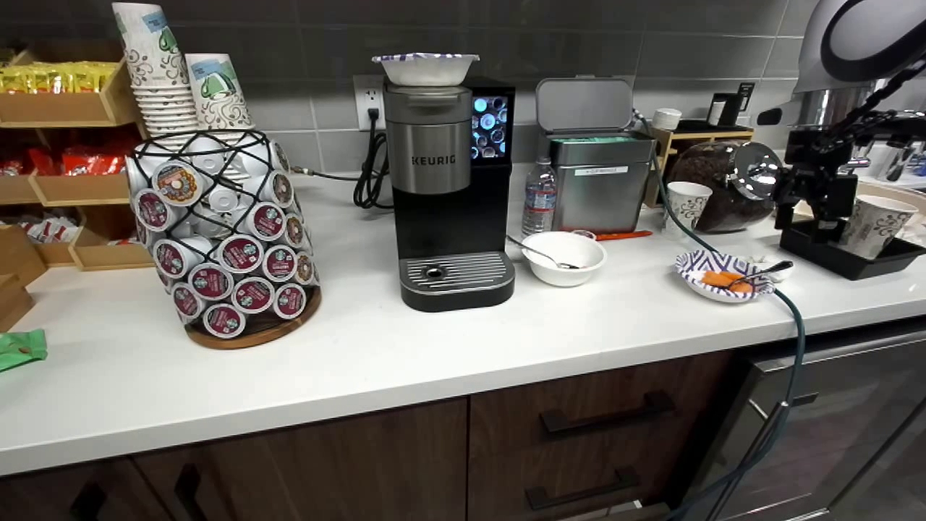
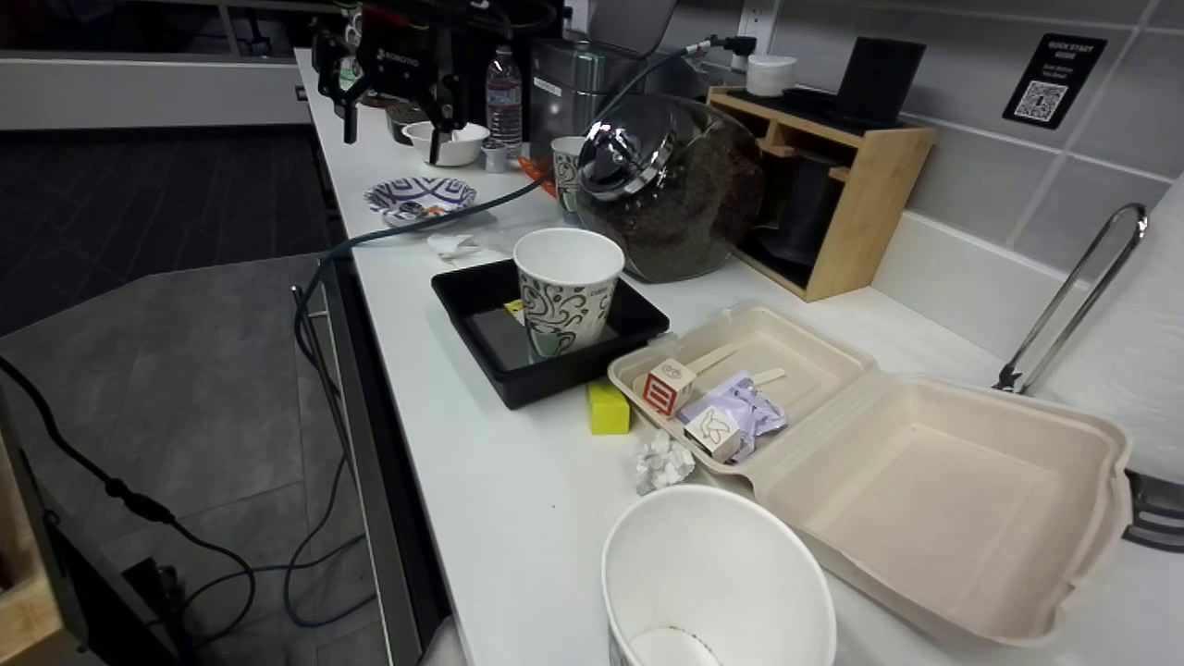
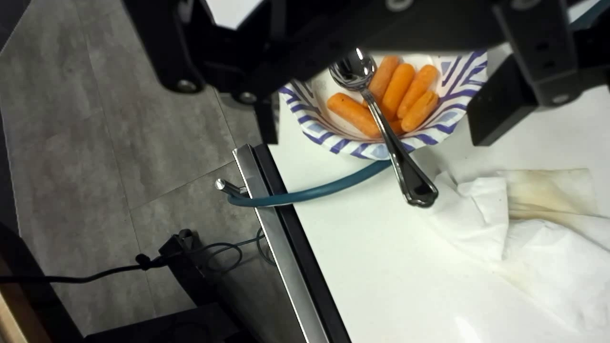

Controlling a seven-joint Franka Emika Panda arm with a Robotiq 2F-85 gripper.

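My gripper is open and empty, raised above the counter in exterior view 2. Below the fingers in the wrist view, a purple-patterned paper bowl holds several baby carrots. A metal spoon rests in it, its handle hanging over the rim. Part of the bowl is hidden behind the gripper's body. In exterior view 2, a patterned paper cup stands in a black tray. A white bowl with a spoon sits beside the coffee maker.
A teal hose crosses the counter by the carrot bowl. Crumpled napkins lie nearby. An open takeout box, a yellow block and a large cup occupy the near end. Bare counter fronts the coffee maker.
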